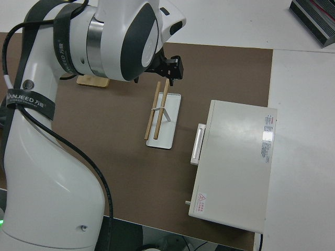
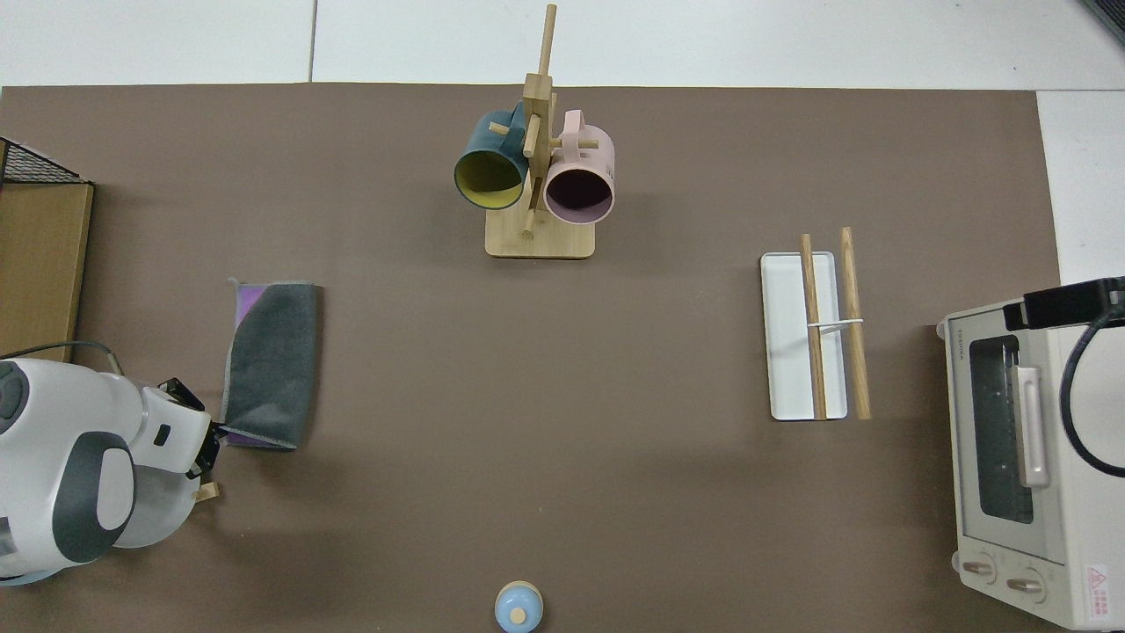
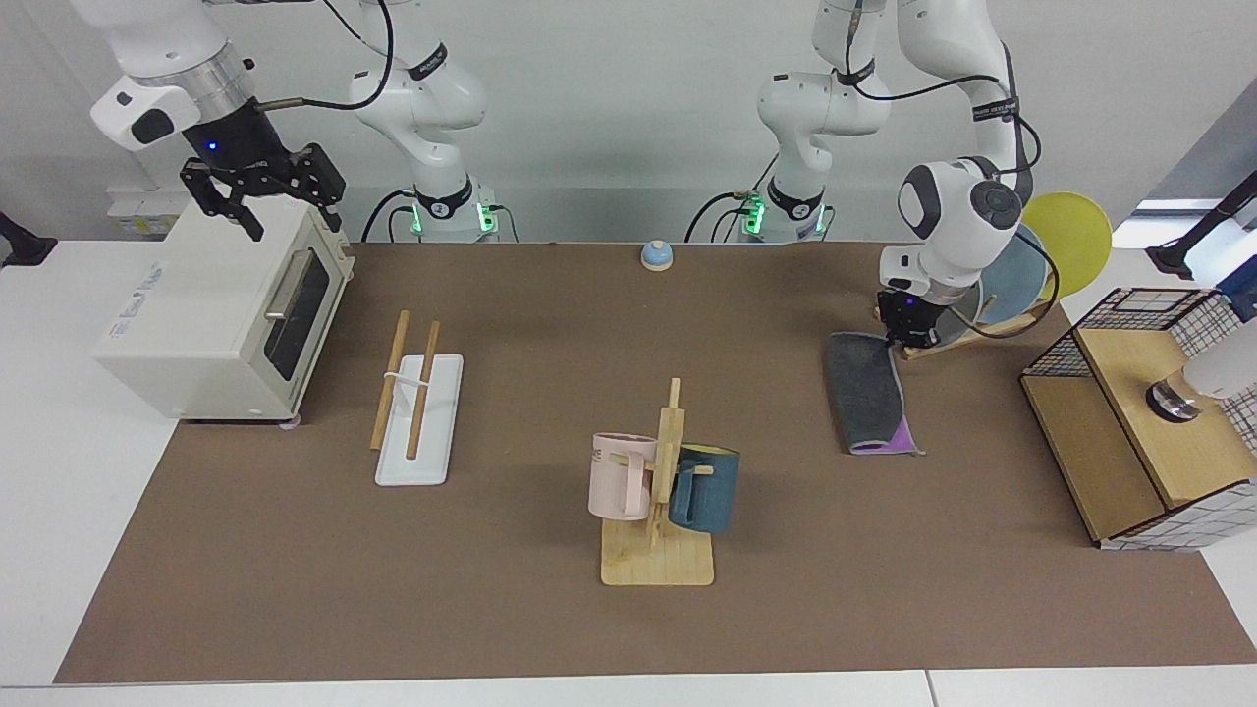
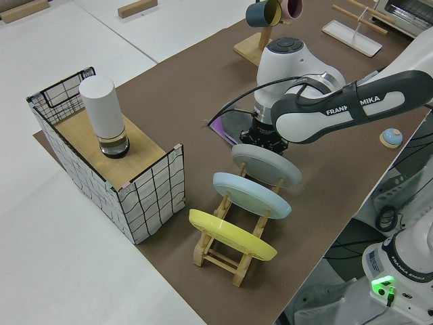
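A dark grey cloth with a purple layer [image 2: 269,359] lies left of the mat's middle. The black gripper [image 3: 907,318] of one arm is down at that cloth's end, beside the plate rack; whether it is open, shut or holding cloth is hidden. The other arm's gripper [image 3: 261,194] hangs over the white oven [image 3: 200,330]; whether it is open or shut is unclear. A blue mug [image 2: 490,158] and a pink mug [image 2: 580,185] hang on a wooden tree. Grey, light blue and yellow plates [image 4: 230,233] stand in a rack.
A white tray with two wooden rods [image 2: 786,338] lies near the oven. A wooden-and-mesh shelf [image 4: 139,162] with a white cylinder is beside the plates. A small blue round object [image 2: 518,607] sits at the front edge. The mat's middle is clear.
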